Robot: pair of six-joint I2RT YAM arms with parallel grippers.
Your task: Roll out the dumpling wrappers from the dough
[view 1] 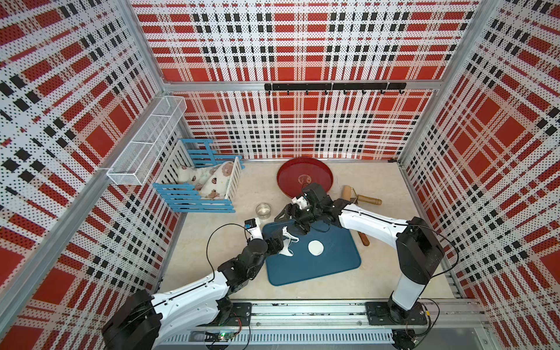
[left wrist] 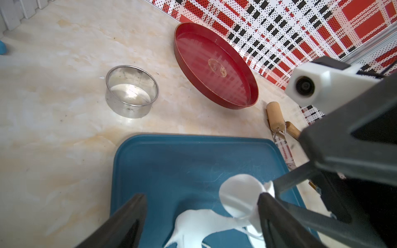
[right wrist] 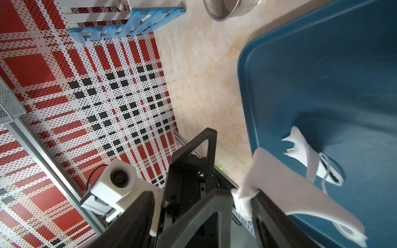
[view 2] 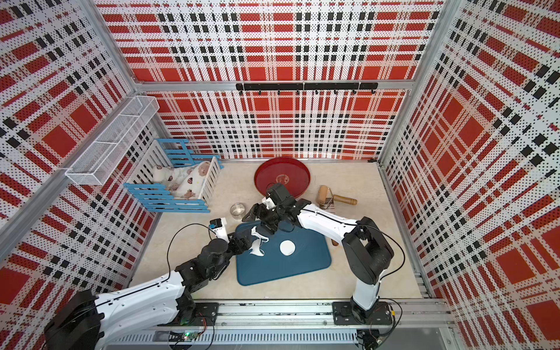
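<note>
A round white wrapper (view 1: 315,248) lies on the blue tray (view 1: 315,268). Left of it, white dough scraps (right wrist: 301,153) lie partly raised, with a flap (right wrist: 289,190) lifted close to my grippers. My left gripper is open at the tray's left side, the dough near its right finger. My right gripper is open beside it, with dough at its right finger. In both top views the two grippers nearly meet over the scraps.
A metal ring (left wrist: 131,99) stands behind the tray, with a red round tray (view 1: 304,169) farther back. A wooden roller (view 1: 368,199) lies at the right. A blue-and-white crate (view 1: 192,201) with plush toys stands back left.
</note>
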